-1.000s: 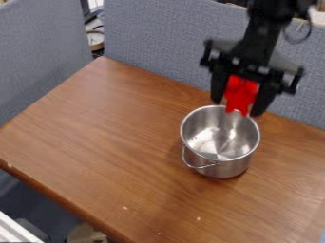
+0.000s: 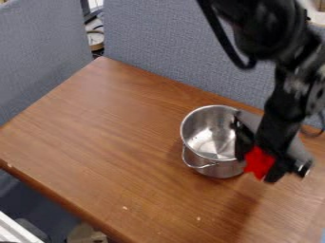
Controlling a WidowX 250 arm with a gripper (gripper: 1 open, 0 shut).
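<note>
A steel pot (image 2: pixel 203 133) with a wire handle stands on the wooden table (image 2: pixel 102 142), right of the middle. My gripper (image 2: pixel 263 163), dark and blurred, is shut on a red object (image 2: pixel 258 162) just to the right of the pot, overlapping its right side in this view. The red object is partly hidden by the fingers, so its shape is unclear.
Grey padded panels (image 2: pixel 191 47) border the table at the back and on the left. The left and front parts of the table are clear. Some clutter lies off the table at the lower left.
My gripper, holding the red object, has come down from above the back of the pot, across it, to its right side.
</note>
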